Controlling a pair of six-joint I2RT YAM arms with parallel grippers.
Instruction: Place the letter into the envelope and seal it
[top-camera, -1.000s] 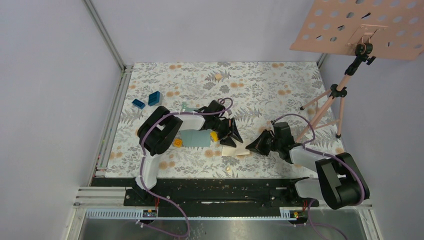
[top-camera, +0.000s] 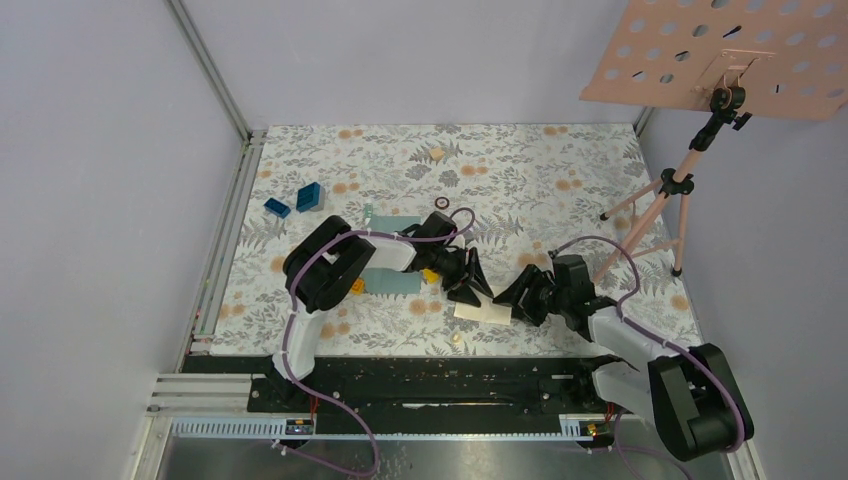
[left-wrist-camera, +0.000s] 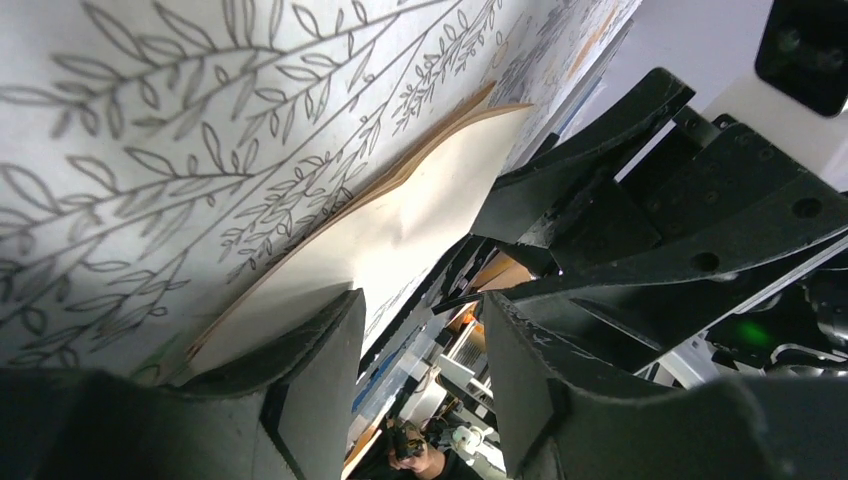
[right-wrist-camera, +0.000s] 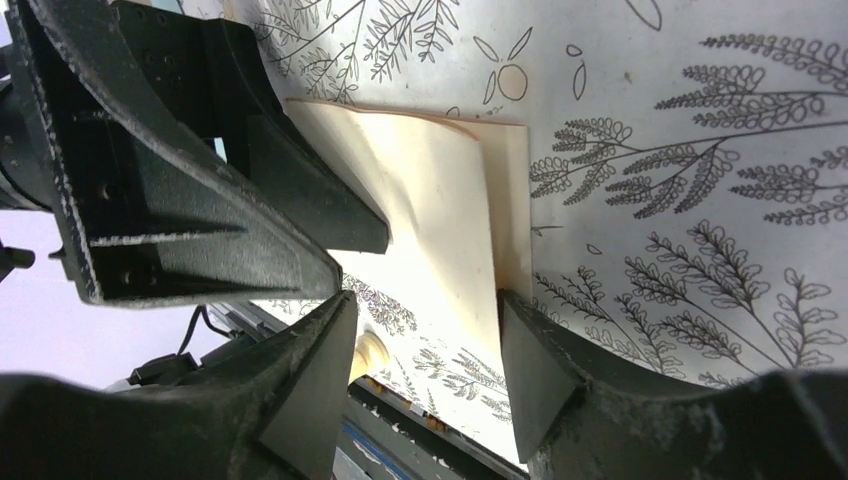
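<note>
The cream folded paper, seemingly the envelope (top-camera: 482, 314), lies near the front of the table between my two grippers. Its layers stand slightly apart along one edge in the left wrist view (left-wrist-camera: 440, 185). In the right wrist view its upper sheet (right-wrist-camera: 440, 215) bulges over a flat tan layer. I cannot tell the letter apart from the envelope. Above its left part is my left gripper, fingers apart; the left finger (left-wrist-camera: 325, 345) overlaps the paper. My right gripper is open at the opposite side, with one finger (right-wrist-camera: 520, 340) by the paper's edge.
A grey-green mat (top-camera: 392, 280) lies under the left arm, with yellow pieces around it. A small pale round object (top-camera: 456, 338) sits in front of the paper. Blue boxes (top-camera: 310, 196) stand at the back left, and a tripod (top-camera: 660, 200) on the right. The back middle is mostly clear.
The paper has shifted a little to the right and slightly towards the front. Both grippers have moved rightwards along with it, staying close together.
</note>
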